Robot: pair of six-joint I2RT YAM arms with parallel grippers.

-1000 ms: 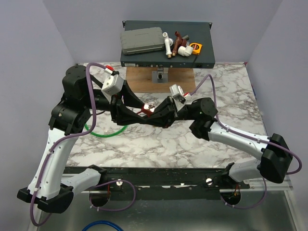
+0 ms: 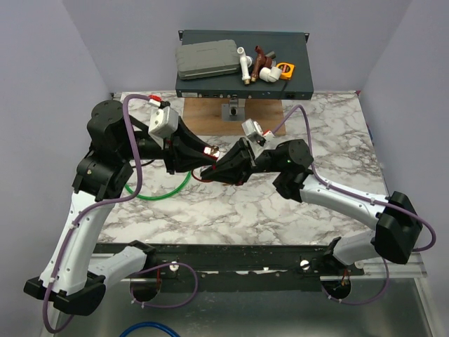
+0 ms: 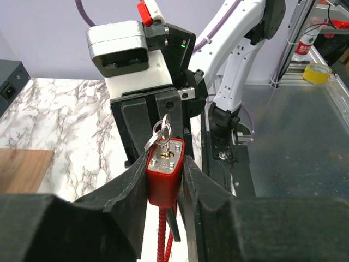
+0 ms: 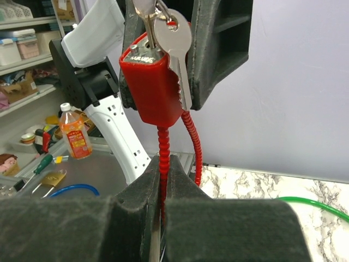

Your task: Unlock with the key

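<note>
Near the middle of the top view a red padlock point(image 3: 163, 180) with silver keys point(image 3: 162, 130) on its metal face is between the two grippers. My left gripper point(image 2: 210, 153) has its fingers around the padlock body, and in the left wrist view they meet it at either side. My right gripper is shut on the red cord point(image 4: 163, 142) that hangs below the padlock. In the right wrist view one key sits upright at the lock face and another hangs down along its side.
A dark raised shelf point(image 2: 210, 86) with a grey case and pipe fittings stands at the back over a wooden board point(image 2: 200, 119). A green hose point(image 2: 154, 196) lies on the marble top, which is mostly clear.
My left gripper's fingers have drawn in around the padlock. My right arm has shifted slightly to the left since about a second ago.
</note>
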